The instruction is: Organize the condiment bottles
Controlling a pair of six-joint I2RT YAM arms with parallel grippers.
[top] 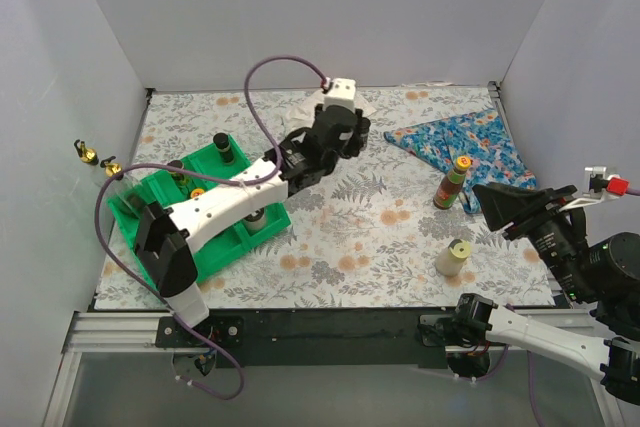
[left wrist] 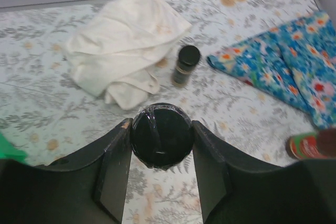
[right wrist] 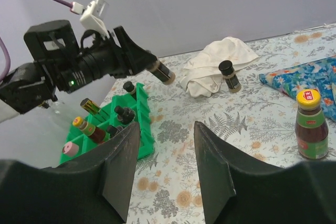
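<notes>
My left gripper [top: 347, 127] is raised over the back middle of the table, shut on a dark-capped jar, seen tilted in the right wrist view. Another dark-capped jar [right wrist: 230, 77] stands by the white cloth [left wrist: 121, 35]. At the right stand a red-labelled sauce bottle [top: 450, 187] and a cream-coloured bottle [top: 452, 257]. The green divided caddy [top: 260, 232] at the left holds several bottles. My right gripper [top: 492, 205] hangs at the right edge, open, with nothing between its fingers.
A blue floral cloth [top: 470, 142] lies at the back right. Two gold-topped glass bottles [top: 113, 177] stand at the far left. The table's middle is mostly clear.
</notes>
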